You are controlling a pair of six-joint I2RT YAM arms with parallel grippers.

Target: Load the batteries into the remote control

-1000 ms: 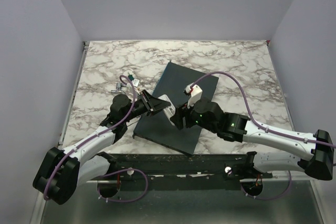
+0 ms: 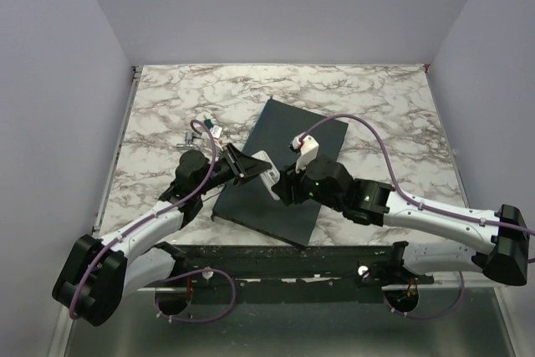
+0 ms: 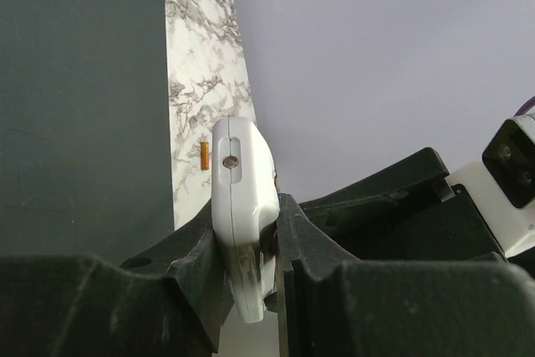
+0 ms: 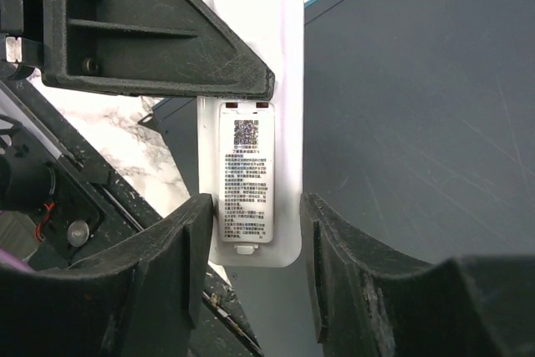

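The white remote (image 2: 269, 173) is held upright above the dark mat by my left gripper, shut on it. In the right wrist view its back (image 4: 251, 39) faces the camera, showing a battery cover (image 4: 246, 165) printed with a QR code and text, with a small latch at the bottom. My right gripper is part open around the lower end of the remote, its fingertips at either side of the cover's lower part; whether they touch it cannot be told.
The dark mat (image 2: 301, 123) lies on a marble table (image 2: 376, 89). Small items, apparently batteries (image 2: 188, 138), lie left of the mat, partly behind my left arm. Walls bound both sides.
My right gripper has shifted very slightly at the remote. The left gripper and the remote look unchanged.
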